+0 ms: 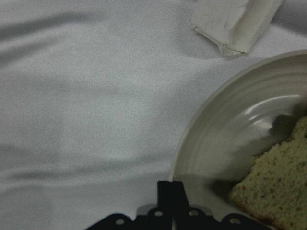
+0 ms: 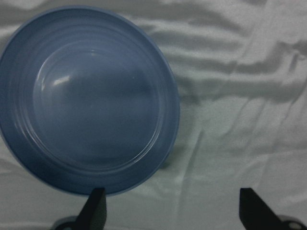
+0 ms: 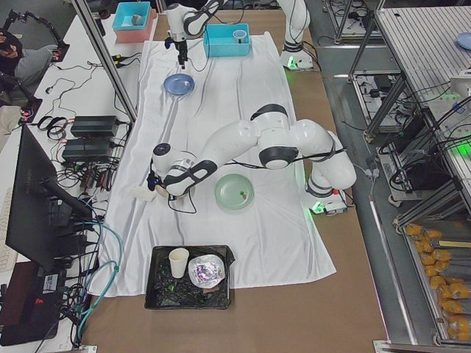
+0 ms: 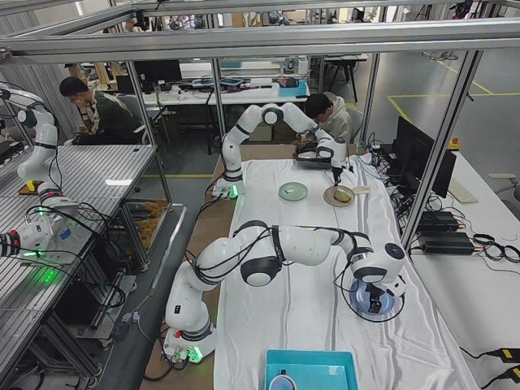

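Note:
A beige plate [image 1: 216, 124] holding a piece of bread [image 1: 273, 187] fills the right of the left wrist view, with a folded paper [image 1: 235, 24] above it. My left gripper is shut over the plate's left rim; I cannot tell whether it touches it, and nothing clearly shows between its fingers. My right gripper is open and empty above the white cloth at the near edge of a blue plate [image 2: 91, 110].
A green plate [image 3: 234, 192] lies beside the left arm. A black tray [image 3: 158, 294] with a white cup and a foil-covered item is at one end; a turquoise bin [image 4: 309, 357] with a cup is at the other. Open cloth lies between.

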